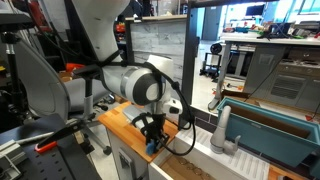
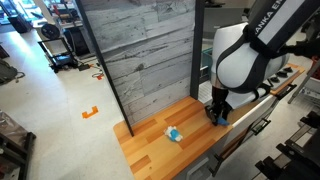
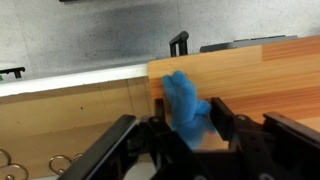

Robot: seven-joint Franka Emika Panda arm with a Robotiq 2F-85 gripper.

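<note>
A soft-looking blue object (image 3: 186, 100) lies on the wooden top (image 3: 255, 75), close to its edge. My gripper is down over it, with dark fingers on either side of the blue in the wrist view. Whether they press on it is blurred and cannot be told. From the first exterior view, the gripper (image 1: 154, 143) points down at the front edge of the wood, and a bit of the blue object (image 1: 152, 149) shows beneath. The second exterior view has the gripper (image 2: 219, 117) at the wood's edge, its fingertips mostly hidden.
Beside the wood is an open drawer (image 1: 200, 166); metal rings (image 3: 58, 162) show in it. A second small blue-and-white item (image 2: 173, 134) lies on the wood away from the gripper. A teal toolbox (image 1: 255, 125) and a grey-blue faucet (image 1: 221, 130) stand to the right.
</note>
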